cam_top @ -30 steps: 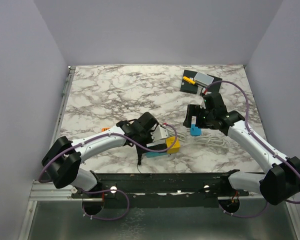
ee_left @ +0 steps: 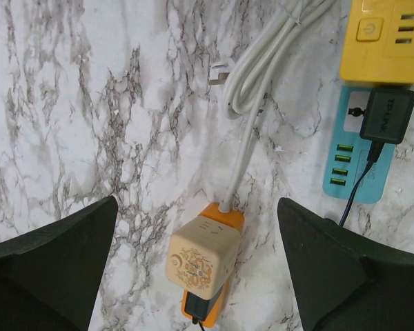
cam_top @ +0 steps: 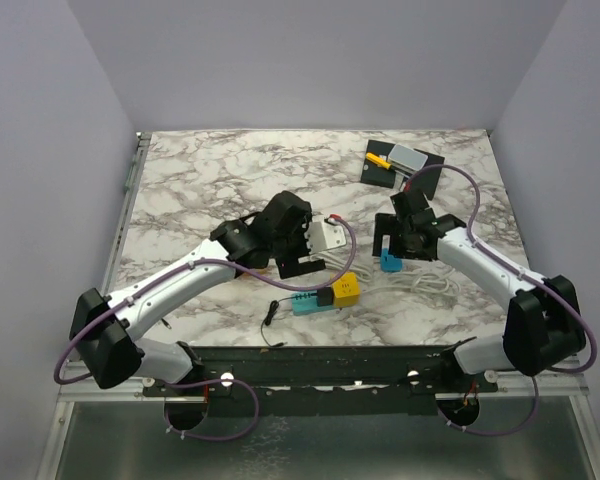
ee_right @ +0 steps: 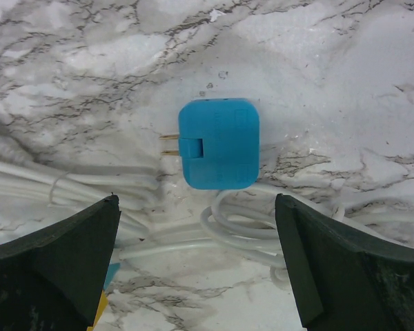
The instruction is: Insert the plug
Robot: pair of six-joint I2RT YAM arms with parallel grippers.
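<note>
In the right wrist view, a blue plug (ee_right: 221, 145) lies on the marble table, its metal prongs pointing left. My right gripper is open near it and touches nothing. A black TP-LINK adapter (ee_left: 388, 115) with a thin cable sits on the teal power strip (ee_left: 359, 186) in the left wrist view. Beside it is the yellow power strip (ee_left: 383, 65). An orange strip (ee_left: 222, 216) carries a cream block (ee_left: 202, 252) with a gold pattern and a dark adapter (ee_left: 201, 301). Above these, my left gripper stands open, its fingers well apart and empty.
White cords lie coiled in the left wrist view (ee_left: 252, 76) and beside the blue plug. A dark mat (cam_top: 372, 171) at the back right bears a grey box (cam_top: 407, 157) and a yellow-handled item (cam_top: 377, 160). The back left of the table is clear.
My left gripper has moved up and away from the teal strip, uncovering the black adapter. My right arm has shifted slightly near the blue plug, which has not moved.
</note>
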